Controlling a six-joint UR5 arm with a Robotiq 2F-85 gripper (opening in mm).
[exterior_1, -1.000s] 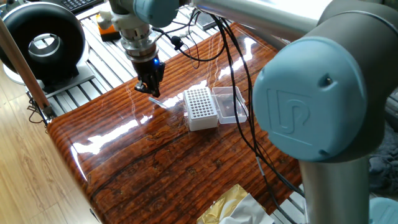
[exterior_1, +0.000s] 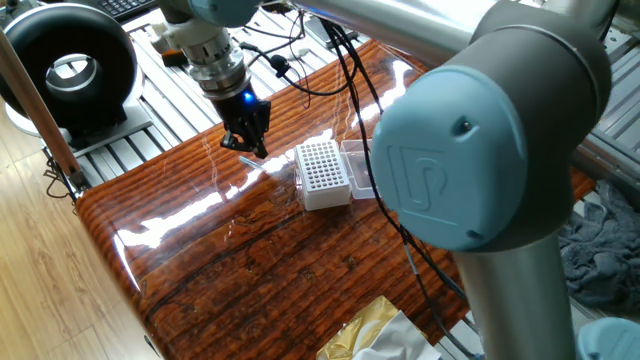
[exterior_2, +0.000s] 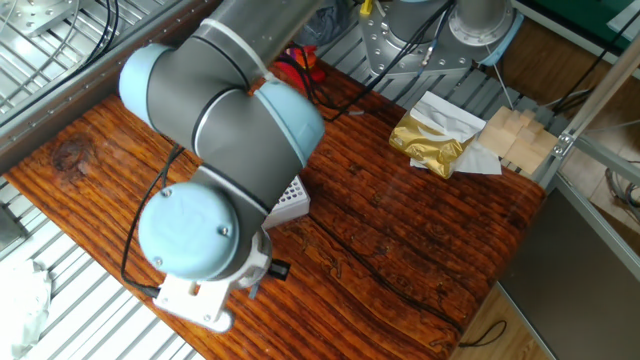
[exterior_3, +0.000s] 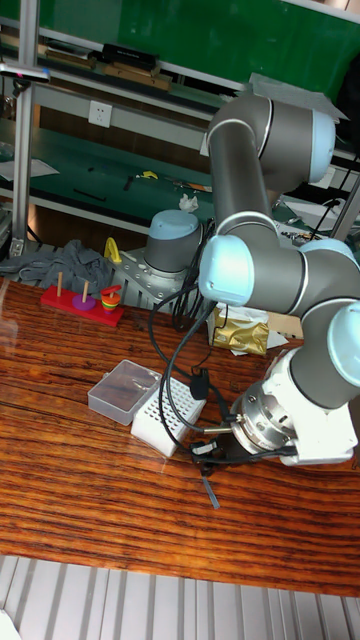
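My gripper (exterior_1: 246, 146) points down above the far part of the wooden table, its black fingers spread apart with nothing visible between them. Close by its fingertips in exterior view 1 is a thin pale-blue stick or tube (exterior_1: 250, 162). Exterior view 3 shows this tube (exterior_3: 211, 492) just below the gripper (exterior_3: 207, 465), partly crossed by fingers and cables; the height gap is unclear. A white rack (exterior_1: 323, 175) with rows of holes stands beside the gripper, and its holes look dark. Against the rack lies a clear plastic box or lid (exterior_1: 356, 168).
Black cables (exterior_1: 366, 150) hang from the arm across the clear box. A gold-and-white tissue pack (exterior_2: 436, 135) and a red base with colored rings (exterior_3: 83, 306) sit elsewhere on the table. The table's front middle (exterior_1: 230, 280) is bare.
My gripper has shifted slightly right and down in exterior view 1, nearer the tube. The large arm joint has swung left and now covers part of the clear box. Tube and rack look unmoved.
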